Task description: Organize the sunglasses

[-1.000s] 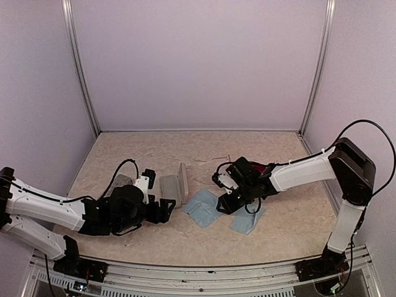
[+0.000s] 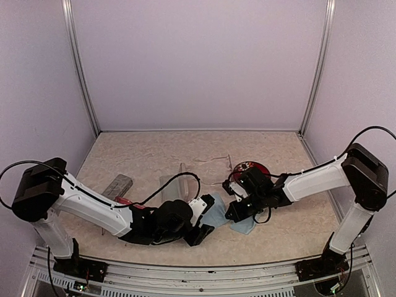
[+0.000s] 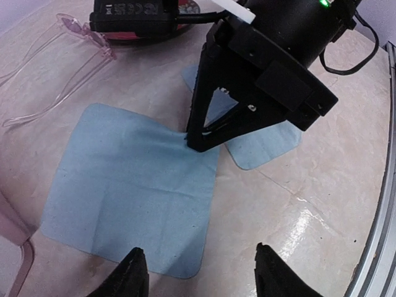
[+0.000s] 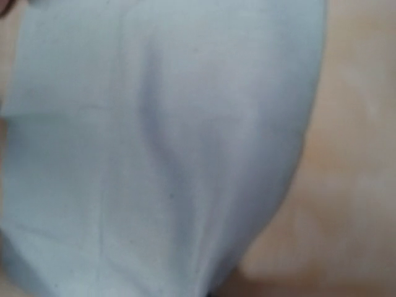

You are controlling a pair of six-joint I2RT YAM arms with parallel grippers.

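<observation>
A light blue cloth (image 3: 133, 179) lies on the table with its upper right edge raised to the right gripper, which is shut on it. In the right wrist view, the cloth (image 4: 173, 124) gathers in folds toward the bottom edge; the fingers are out of sight there. My left gripper stands open over the cloth's near corner, nothing between its fingertips. Clear pinkish sunglasses (image 3: 102, 52) rest beyond the cloth, their arms reaching left. A grey open case (image 2: 171, 189) is left of the cloth, partly behind my left arm.
A second blue cloth (image 3: 266, 145) lies under and right of the right gripper. Behind the right arm is a red round container (image 2: 260, 166). A grey case (image 2: 117, 186) lies at left, a red item (image 2: 122, 200) beside it. The back table is clear.
My left gripper has swept right, from beside the open case to the cloth and close to the right gripper. The right gripper has shifted slightly right and nearer, the cloth's edge with it.
</observation>
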